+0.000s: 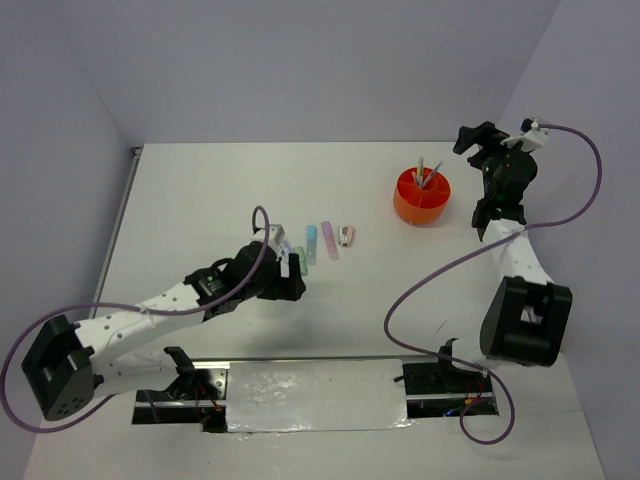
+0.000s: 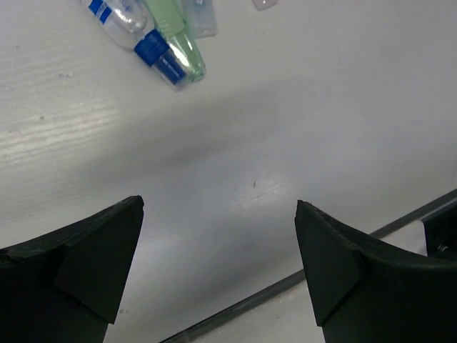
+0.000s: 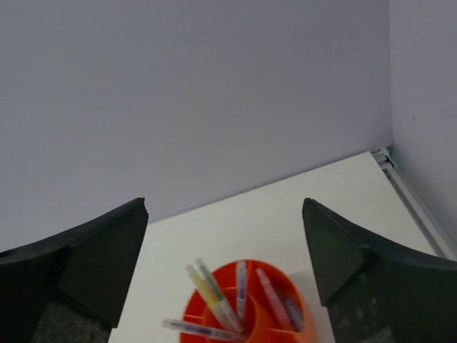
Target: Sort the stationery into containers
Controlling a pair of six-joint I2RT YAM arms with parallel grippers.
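Note:
An orange divided holder [image 1: 420, 208] holds several pens [image 3: 220, 300] at the upper right of the top view, one lying slanted over its rim in the right wrist view. My right gripper is open, raised right of and above it. My left gripper is open above the table, near a blue-capped bottle-like item [image 2: 153, 46] and a green one [image 2: 184, 53]. A light blue item [image 1: 312, 244], a pink item [image 1: 330, 240] and a small pale block [image 1: 346, 236] lie in a loose row to their right.
The white table [image 1: 200, 180] is clear at the back left and in front of the items. Walls border the back and sides. Purple cables run from both arms across the front and right.

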